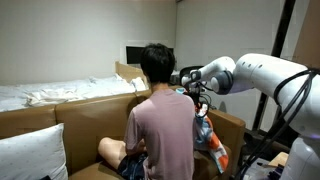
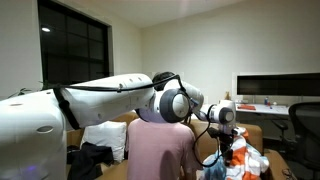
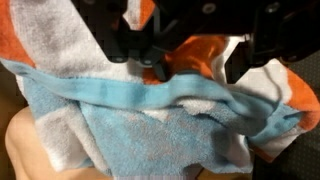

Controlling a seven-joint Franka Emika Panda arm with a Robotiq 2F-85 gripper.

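A towel (image 3: 160, 130) in light blue, white and orange fills most of the wrist view, its blue band running across below my gripper. The dark fingers (image 3: 143, 48) stand apart, so the gripper is open, with orange and white cloth showing in and below the gap. Whether the fingers touch the cloth cannot be told. In the second exterior view the towel (image 2: 243, 158) lies draped at the couch's right end, directly below the gripper. The first exterior view shows the towel (image 1: 212, 140) partly hidden by the seated person.
A person in a pink shirt (image 1: 166, 130) sits on the brown couch (image 1: 88, 132), close left of the arm. White pillows (image 1: 35, 153) lie at the left end. A desk with a monitor (image 2: 278, 84) stands behind.
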